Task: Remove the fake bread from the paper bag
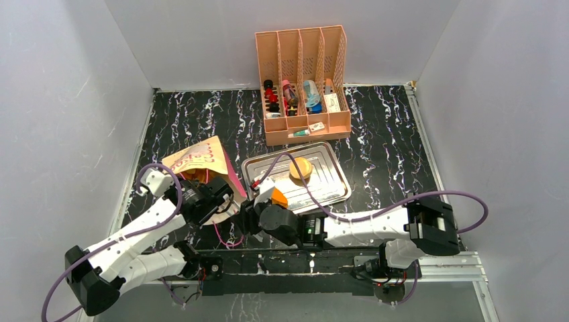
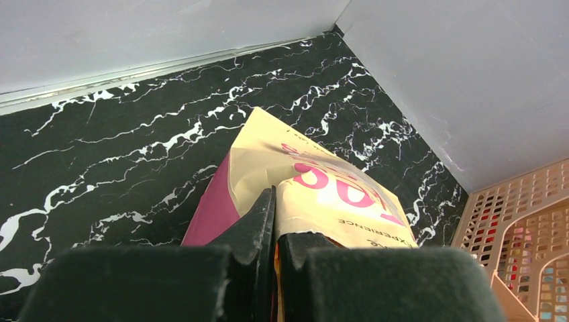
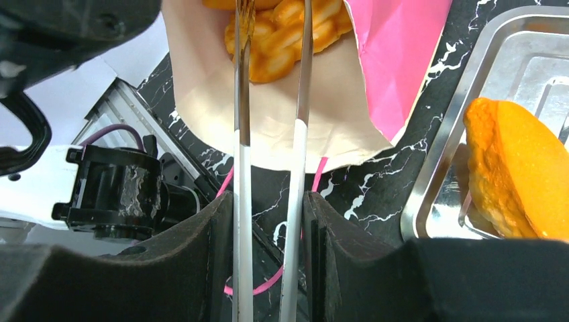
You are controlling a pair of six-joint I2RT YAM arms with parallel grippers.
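Observation:
The paper bag (image 1: pixel 203 155), tan with pink sides, lies at the left with its mouth toward me. My left gripper is shut on the bag's upper rim, the paper folding over one finger. Inside the bag, orange-brown fake bread (image 3: pixel 329 23) shows in the right wrist view. My right gripper reaches into the mouth with tongs, their long arms (image 3: pixel 301 100) part open on either side of some bread. A round bread (image 1: pixel 300 168) and an orange bread piece (image 3: pixel 530 174) rest on the metal tray (image 1: pixel 327 196).
A peach divided rack (image 1: pixel 308 137) with small bottles and boxes stands behind the tray. A pink cord handle (image 3: pixel 268 285) hangs below the bag mouth. Both arms sit close together at the bag. The counter (image 1: pixel 389 147) is clear at the right.

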